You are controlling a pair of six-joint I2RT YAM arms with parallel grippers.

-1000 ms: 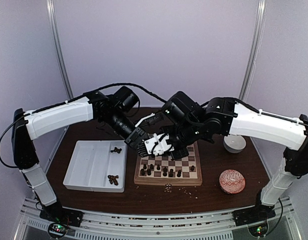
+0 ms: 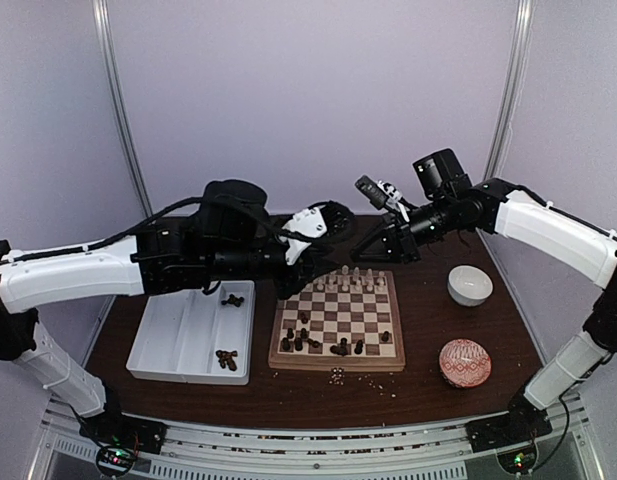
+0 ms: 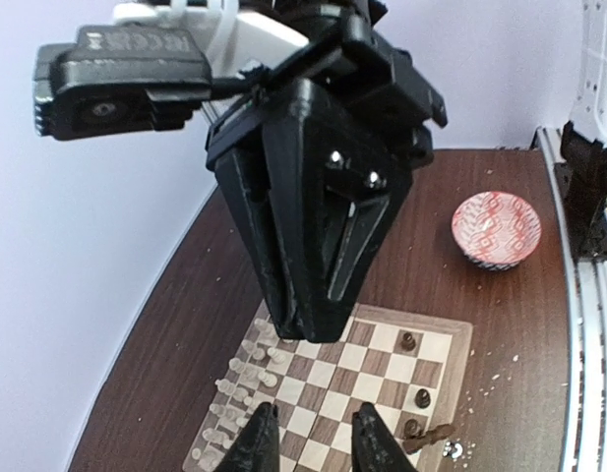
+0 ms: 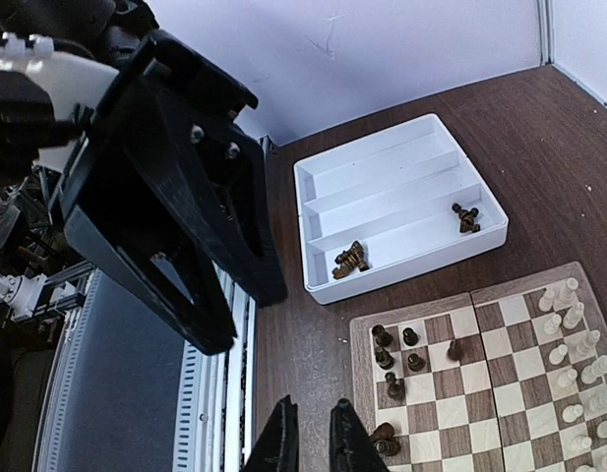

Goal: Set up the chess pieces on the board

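My left gripper is open part way, its fingertips apart with nothing visible between them, high over the chessboard (image 2: 333,364). My right gripper is also above the board; its fingers are close together, and I make out no piece between them. Light pieces (image 4: 571,315) line the far side of the board. Several dark pieces (image 4: 383,356) stand along the near side. Near the middle of that side, one dark piece (image 3: 431,439) leans or lies over beside another. In the top view the left arm hides the board's far left corner.
Loose dark pieces (image 4: 350,259) lie in the white tray (image 4: 382,187) on the left. A white bowl (image 2: 470,285) and a red patterned bowl (image 2: 465,362) stand on the right. Small bits (image 2: 337,376) lie before the board.
The arms have drawn apart over the board; the left is now nearer the camera. A dark piece in the near middle, upright before, now looks toppled.
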